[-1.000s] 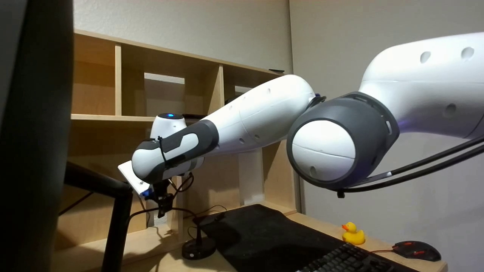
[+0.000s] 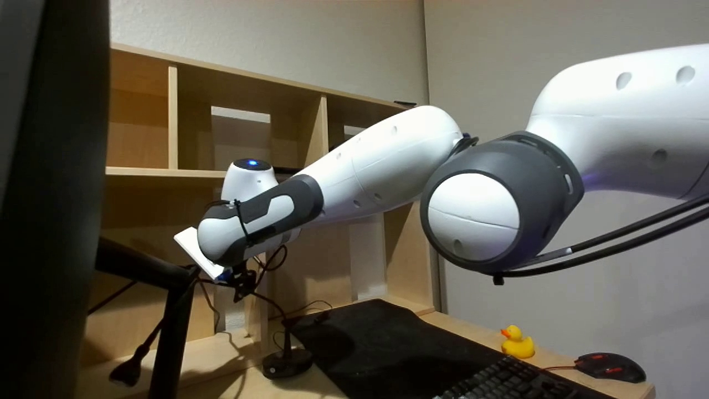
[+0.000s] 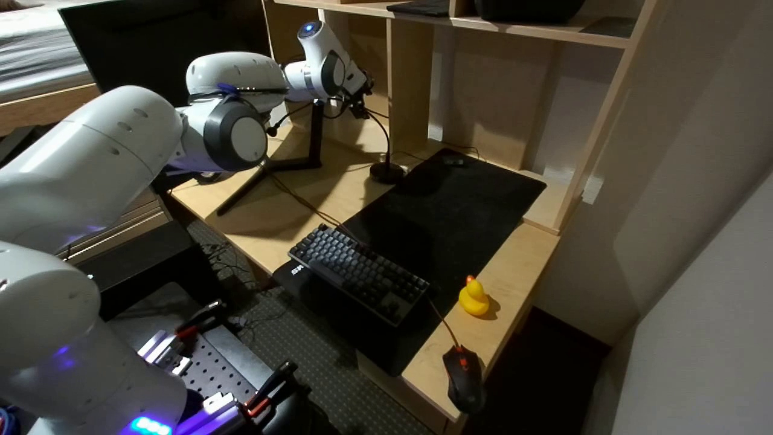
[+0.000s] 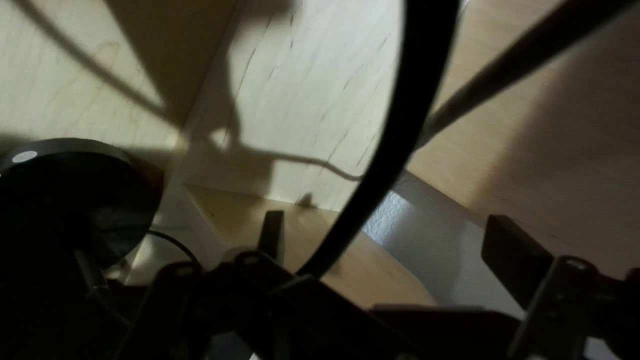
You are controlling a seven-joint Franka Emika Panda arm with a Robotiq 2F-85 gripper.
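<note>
A black lamp with a bendy neck stands on the desk; its round base (image 2: 287, 362) is also visible in exterior view 2, where the neck (image 3: 386, 134) rises towards my gripper (image 3: 359, 106). Past the gripper, the far end of the lamp (image 2: 126, 372) hangs down at the left behind the monitor stand. In the wrist view my gripper is open, with one finger (image 4: 273, 235) on each side of the dark, curved neck (image 4: 384, 162). Whether the neck touches either finger cannot be told. The gripper's lower parts are dark.
The monitor stand (image 3: 316, 134) is close to the gripper, with wooden shelving (image 3: 409, 87) behind. A black mat (image 3: 456, 196), keyboard (image 3: 359, 272), yellow duck (image 3: 474, 298) and mouse (image 3: 464, 378) occupy the desk's other side.
The gripper has risen slightly and its hand has turned. The lamp's neck now arches higher, its far end hangs in view at the left, and its base has shifted slightly left.
</note>
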